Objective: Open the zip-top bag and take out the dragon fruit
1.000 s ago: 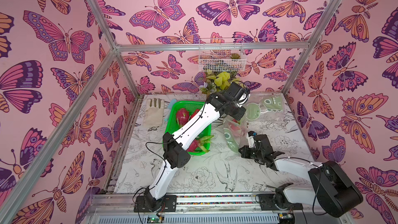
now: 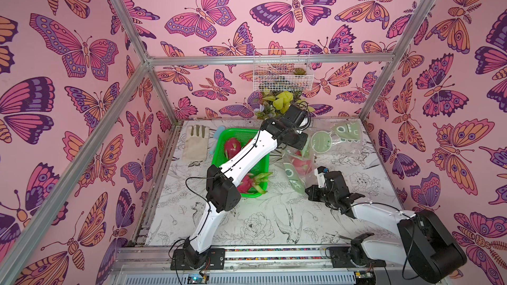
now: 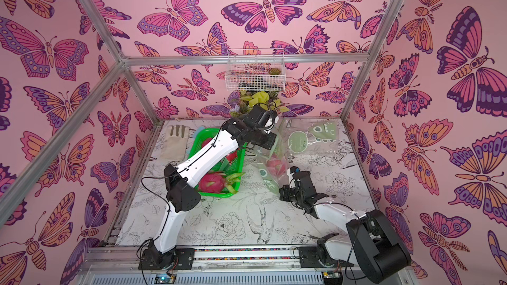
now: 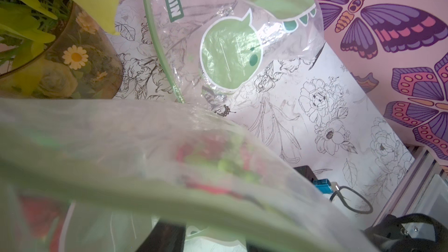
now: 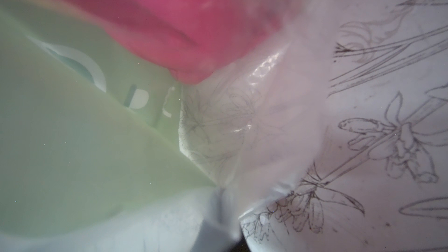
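Note:
The clear zip top bag with green print [image 2: 293,176] stands between my two grippers, a pink dragon fruit [image 2: 302,166] inside it. In the right wrist view the dragon fruit [image 5: 196,28] shows large through the film. My right gripper [image 2: 310,193] is shut on the bag's lower edge, where the film bunches at its finger [image 5: 217,233]. At the bag's top is my left gripper [image 2: 302,146]. Its dark fingers [image 4: 165,238] stand apart behind the film in the left wrist view, with the green zip strip [image 4: 140,205] crossing just above; their tips are partly hidden.
A green basket [image 2: 217,147] with several dragon fruits lies under my left arm. Another flat bag [image 2: 322,141] lies at the back right, and a potted plant [image 2: 282,101] stands behind the left gripper. The front of the table is clear.
Over the last second my left gripper has shifted left and slightly toward the back at the bag's top. The right gripper has hardly moved; its arm has swung a little right.

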